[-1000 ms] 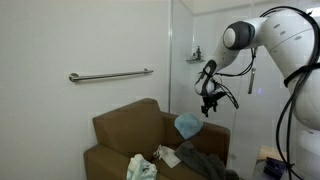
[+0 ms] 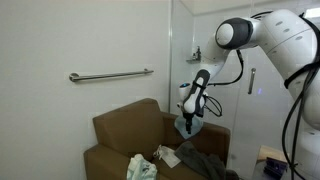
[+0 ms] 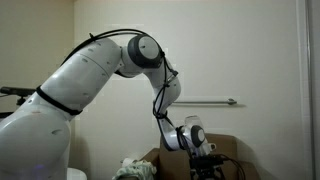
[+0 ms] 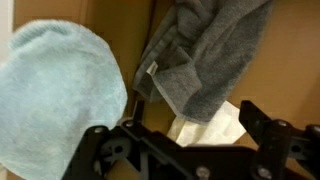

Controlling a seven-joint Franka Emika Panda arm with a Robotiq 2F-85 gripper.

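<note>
My gripper stands open over a brown couch (image 2: 125, 128), its two black fingers wide apart. In the wrist view a dark grey cloth (image 4: 215, 45) lies crumpled ahead of the fingers, and a flat white piece (image 4: 212, 130) shows in the gap between them, below. A light blue cloth (image 4: 60, 95) fills the left side, beyond the left finger. From exterior view 1, the gripper (image 2: 188, 123) hangs in front of the light blue cloth (image 2: 181, 127) on the couch's right side. Nothing is seen held.
A white and greenish cloth (image 2: 141, 168) lies on the couch's left seat. The couch backrest (image 2: 150, 118) rises behind the cloths. A metal rail (image 2: 110, 75) runs along the wall, well above the couch.
The arm has swung left and come down from the right end of the couch, so the gripper now hangs in front of the blue cloth. The cloths have not visibly moved.
</note>
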